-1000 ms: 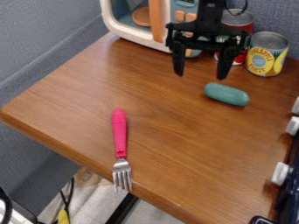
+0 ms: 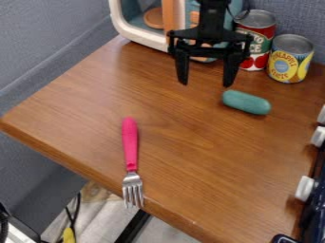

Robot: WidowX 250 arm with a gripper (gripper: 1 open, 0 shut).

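My black gripper (image 2: 204, 76) hangs open over the back middle of the wooden table (image 2: 102, 104), its two fingers apart with nothing seen between them. To its lower right lies a teal oblong object (image 2: 246, 102). A pink-handled fork (image 2: 129, 147) lies at the front left, tines toward the near edge.
A white toy appliance (image 2: 133, 14) stands at the back, with a red can (image 2: 254, 52) and a yellow can (image 2: 290, 59) to its right. A dark object with white knobs (image 2: 314, 204) lines the right edge. The table's middle and back left are clear.
My gripper has shifted left, uncovering more of the red can. The objects on the table have stayed put.
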